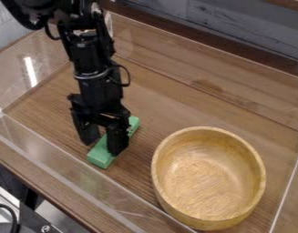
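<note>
A green rectangular block point(100, 157) lies on the wooden tabletop, angled from lower left to upper right. The black arm reaches down from the top left, and its gripper point(105, 134) is low over the block's middle, its dark fingers overlapping the block in this view. Whether the fingers touch or hold it, and how far they are apart, is hard to tell.
A round light-wood bowl point(207, 140), empty, stands to the right of the block near the front. The tabletop point(188, 73) behind and left of it is mostly clear. Cables lie at the lower left beyond the table's edge.
</note>
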